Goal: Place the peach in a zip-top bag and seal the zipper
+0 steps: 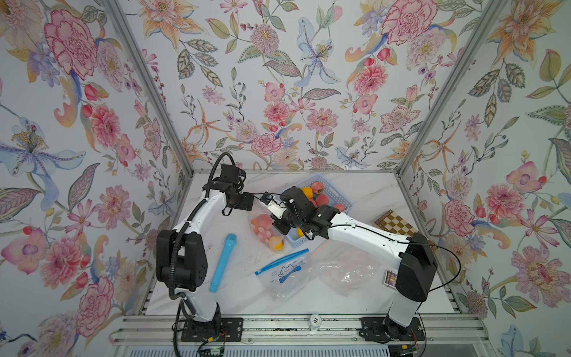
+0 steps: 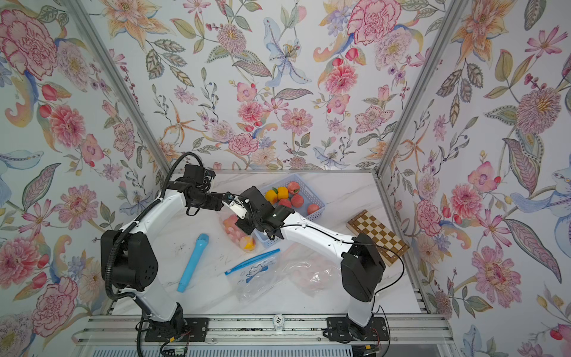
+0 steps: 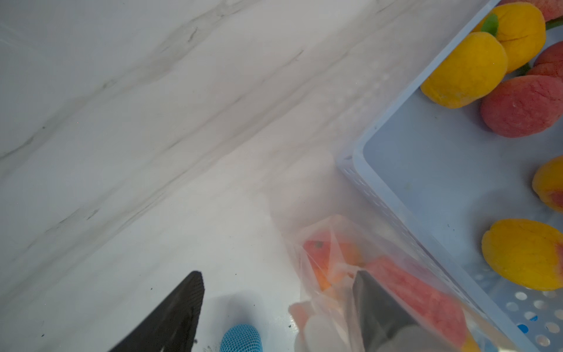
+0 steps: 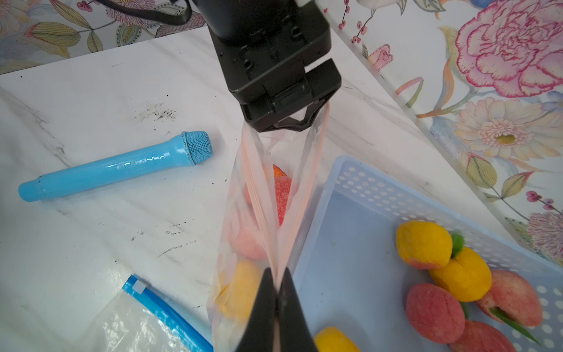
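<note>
A clear bag with a pinkish rim (image 4: 252, 176) stands upright between my two grippers, peaches (image 4: 249, 240) showing through its film. My right gripper is shut on the bag's rim, where the film runs in between its fingertips. At the bag's far end, my left gripper is open, its fingers wide apart. The film (image 3: 328, 234) lies against or around its right-hand finger (image 3: 381, 308); whether that finger is inside the bag I cannot tell. From the top left view, the peaches in the bag (image 1: 261, 227) sit left of the basket.
A blue basket (image 4: 363, 246) of peaches and yellow fruit stands right beside the bag. Left of it lies a blue microphone (image 4: 117, 168). Flat zip bags (image 1: 291, 273) lie in front; a checkered board (image 1: 395, 222) is at the right.
</note>
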